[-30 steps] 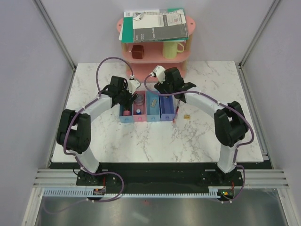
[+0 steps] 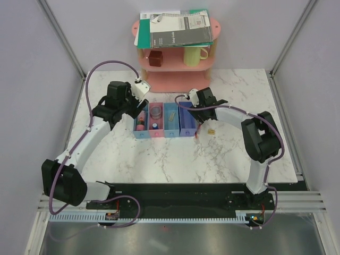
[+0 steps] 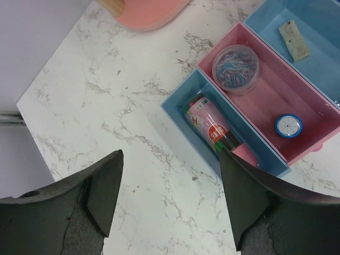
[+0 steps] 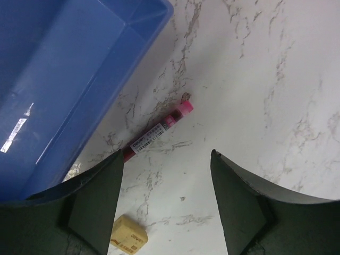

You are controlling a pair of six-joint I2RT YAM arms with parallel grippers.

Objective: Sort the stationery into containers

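A red pen with a pink end [image 4: 167,121] lies on the marble table beside the dark blue bin [image 4: 106,90]. Over it, my right gripper has its fingers well apart and nothing between them. Near the pen is a small yellowish block [image 4: 128,235], probably an eraser. My left gripper is open and empty, above the left end of the bins. The light blue bin [image 3: 183,118] there holds a pink-labelled roll [image 3: 208,121]. In the pink bin [image 3: 271,79] sit a round tub of clips [image 3: 235,70] and a blue-and-white round item [image 3: 288,125]. Another light blue bin [image 2: 171,133] contains a pale eraser [image 3: 294,40].
A pink shelf [image 2: 172,82] stands behind the bins, with books [image 2: 178,32] on top and a brown box [image 2: 155,58] and a yellow-green mug [image 2: 194,56] on its middle level. Bare table lies in front of the bins and to the left.
The left gripper has moved left and up, away from the bins. My right gripper has shifted right and lower, from above the dark blue bin to the pen.
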